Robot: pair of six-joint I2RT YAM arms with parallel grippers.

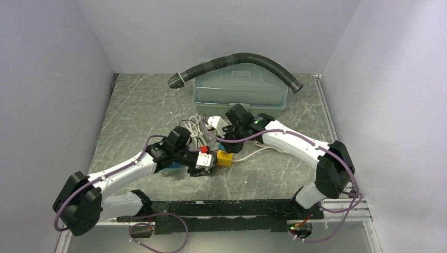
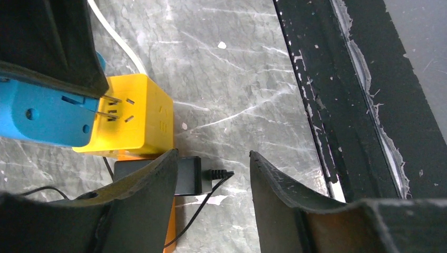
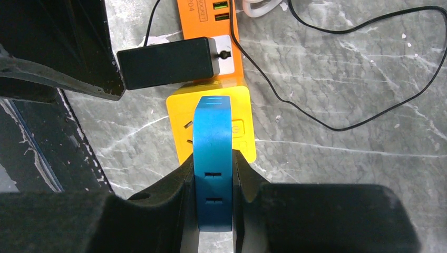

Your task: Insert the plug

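The blue plug (image 3: 212, 147) is clamped in my right gripper. Its metal prongs (image 2: 108, 114) point at the slotted face of the yellow socket block (image 2: 124, 116), and some gap shows between plug body and block. Whether the prong tips have entered the slots, I cannot tell. In the left wrist view, my left gripper stands open, one finger close to the black adapter (image 2: 188, 176) on the orange strip and the other off to its right over bare table.
The orange power strip (image 3: 205, 16) runs from the yellow block. A thin black cable (image 3: 337, 129) loops over the table. Behind the arms are a lidded clear box (image 1: 240, 89) and a dark hose (image 1: 242, 58). The front table area is free.
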